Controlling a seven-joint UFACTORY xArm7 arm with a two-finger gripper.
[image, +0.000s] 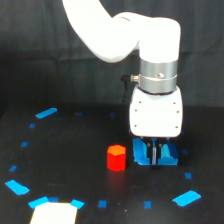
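Note:
A red block (116, 157) stands on the black table, about midway across. Just to its right lies a blue, tray-like object (168, 155), partly covered by my dark fingers. Under the white arm, my gripper (153, 156) points down, over or at the blue object. Whether it touches that object I cannot tell. The fingers are small and dark here, so their opening is unclear. The red block sits apart from them, to the left.
Blue tape marks (186, 198) are scattered over the table. A pale, box-like object (54, 213) cuts into the view at the bottom left. Open table lies to the left of the red block, and a dark curtain (40, 60) hangs behind.

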